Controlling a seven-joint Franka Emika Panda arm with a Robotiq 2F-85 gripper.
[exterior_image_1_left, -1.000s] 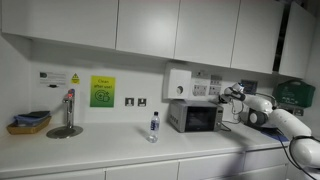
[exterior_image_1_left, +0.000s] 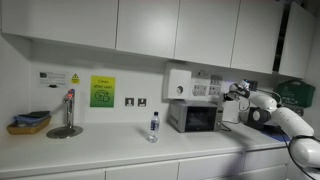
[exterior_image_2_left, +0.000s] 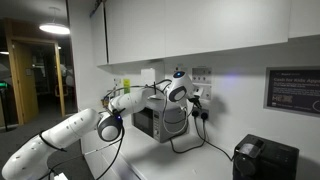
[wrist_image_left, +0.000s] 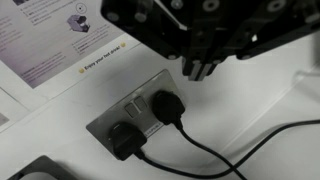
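My gripper is shut, with nothing showing between its fingers. It hangs in front of the white wall, close to a metal double socket (wrist_image_left: 110, 118) in the wrist view. Two black plugs (wrist_image_left: 126, 141) sit in that socket, and a dark cable (wrist_image_left: 200, 176) runs from them. In exterior view 2 the gripper (exterior_image_2_left: 197, 101) is high above the counter, near the wall sockets. From exterior view 1 the gripper (exterior_image_1_left: 228, 97) appears small, to the right of the microwave (exterior_image_1_left: 196, 116). Whether it touches the wall or socket I cannot tell.
A water bottle (exterior_image_1_left: 154, 127) stands upright on the white counter (exterior_image_1_left: 110, 149), left of the microwave. Farther left are a tap (exterior_image_1_left: 69, 113) and stacked trays (exterior_image_1_left: 30, 123). A black appliance (exterior_image_2_left: 264, 160) sits at the right in exterior view 2. Cupboards (exterior_image_1_left: 148, 27) hang overhead.
The arm's hand end has shifted slightly near the wall sockets. The bottle, microwave and other counter items have stayed where they were.
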